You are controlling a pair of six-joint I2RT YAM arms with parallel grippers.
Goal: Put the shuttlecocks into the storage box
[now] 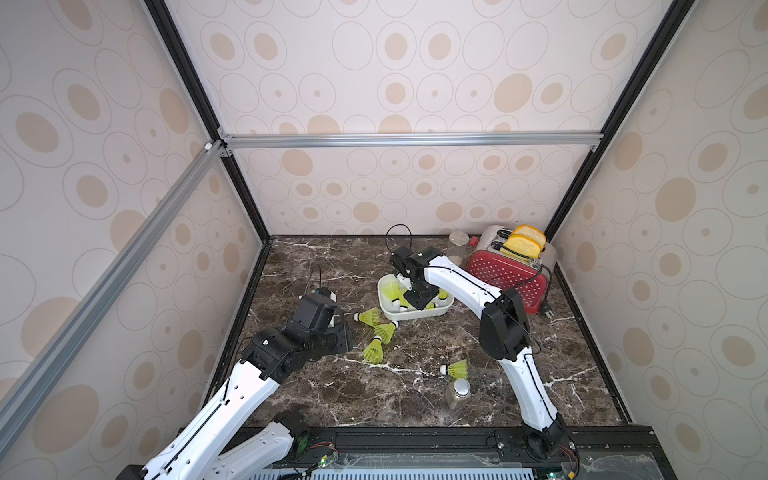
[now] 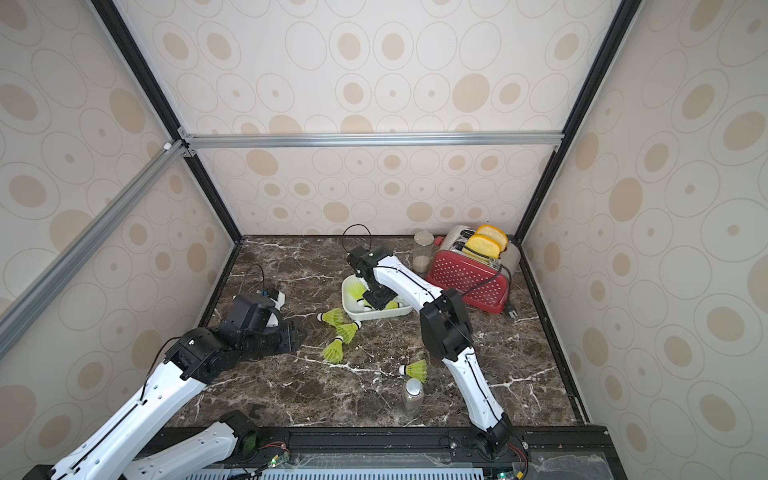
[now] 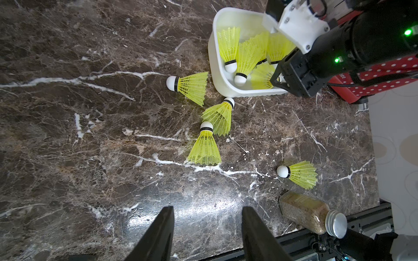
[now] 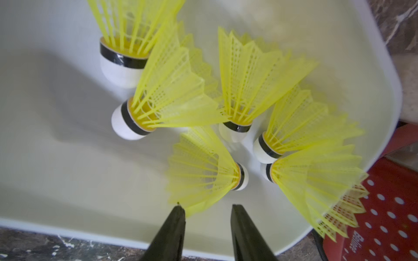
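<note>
A white storage box holds several yellow shuttlecocks point(image 4: 270, 87), seen close in the right wrist view. My right gripper hangs over it, fingers apart with nothing between them. Outside, left and front of the box, lie a shuttlecock point(image 3: 190, 87), one beside it point(image 3: 217, 115) and another point(image 3: 203, 148); a further one point(image 3: 300, 174) lies apart at the front right. My left gripper is open and empty above the counter, left of these.
A glass jar with metal lid point(image 3: 304, 211) is at the front. A red dotted toaster point(image 2: 468, 284) with yellow toast slices and another jar point(image 2: 422, 248) fill the back right. The left of the marble counter is clear.
</note>
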